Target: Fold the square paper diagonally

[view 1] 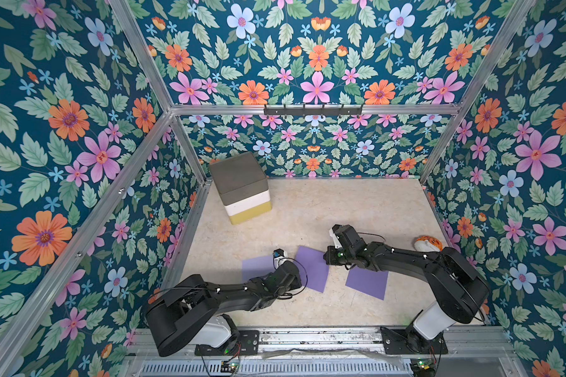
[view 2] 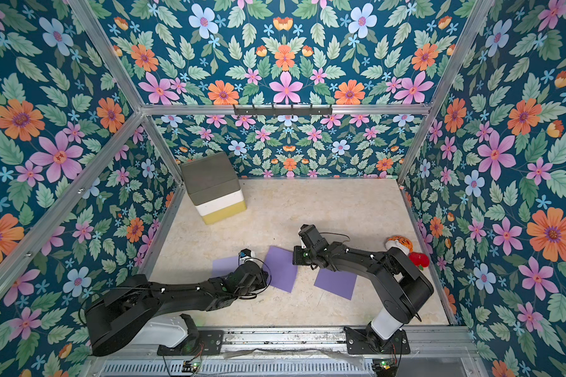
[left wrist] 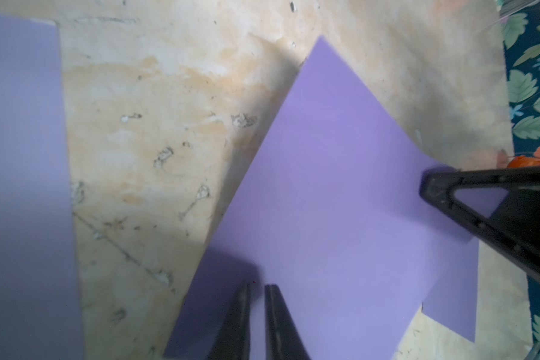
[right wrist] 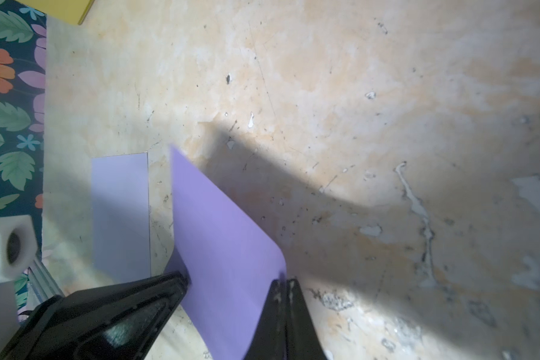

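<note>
The middle purple square paper (view 1: 311, 267) lies between my arms. In the left wrist view its corner (left wrist: 318, 51) points away, over a shadow. My left gripper is low on the paper's near part; its narrow fingers show a small gap, but whether paper is between them is unclear. My right gripper is shut at the paper's edge, which bends up at the fingertips in the right wrist view; whether it pinches the paper is hard to tell.
Another purple sheet (view 1: 254, 267) lies left, a third (view 1: 366, 284) right. A stacked box (view 1: 240, 185) stands at back left; orange and white items (view 1: 429, 245) lie at far right. The back middle of the table is clear.
</note>
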